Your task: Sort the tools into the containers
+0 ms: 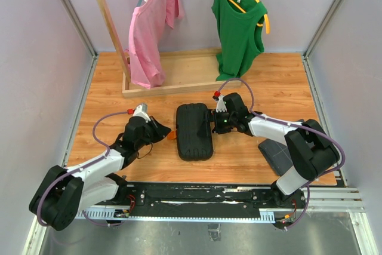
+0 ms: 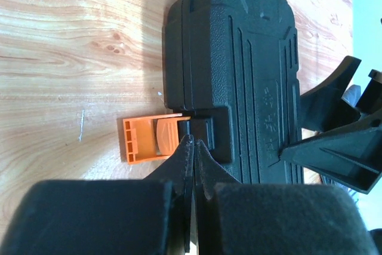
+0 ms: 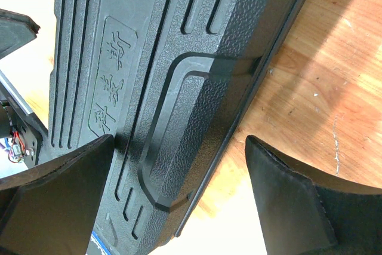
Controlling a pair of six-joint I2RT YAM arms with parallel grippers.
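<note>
A black ribbed plastic case (image 1: pixel 192 132) lies at the middle of the table. An orange latch (image 2: pixel 140 138) sticks out flat from its left side, seen in the left wrist view. My left gripper (image 1: pixel 162 129) is shut with nothing visible between its fingers, beside that latch; its tips (image 2: pixel 190 147) appear just over it. My right gripper (image 1: pixel 215 122) is at the case's right side, part open, its fingers either side of the case's edge (image 3: pixel 197 153) in the right wrist view; whether they grip it is unclear.
A dark flat panel (image 1: pixel 276 154) lies at the right. A wooden rack base (image 1: pixel 179 88) with hanging pink shirt (image 1: pixel 149 34) and green top (image 1: pixel 239 34) stands at the back. Bare table (image 1: pixel 101 106) shows at the left.
</note>
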